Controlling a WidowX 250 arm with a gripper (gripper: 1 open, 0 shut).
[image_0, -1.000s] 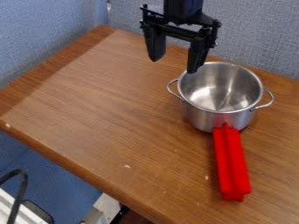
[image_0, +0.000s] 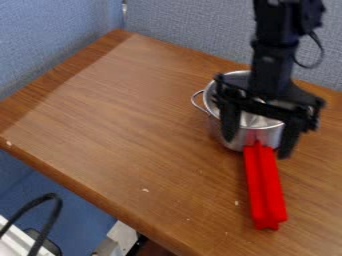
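A steel pot (image_0: 213, 101) with wire handles stands on the wooden table, mostly hidden behind my black gripper (image_0: 267, 130), which is low over it with its fingers apart on either side. A long red block (image_0: 265, 190) lies in front of the pot, pointing toward the near side, its far end just below the gripper. I cannot tell whether the fingers touch the pot or the block.
The wooden table (image_0: 114, 135) is clear to the left. Grey-blue padded walls line the back and left. Black cables (image_0: 43, 220) lie off the table at lower left.
My gripper has come down and toward the viewer from behind and above the pot, and now covers much of it. The red block looks unmoved.
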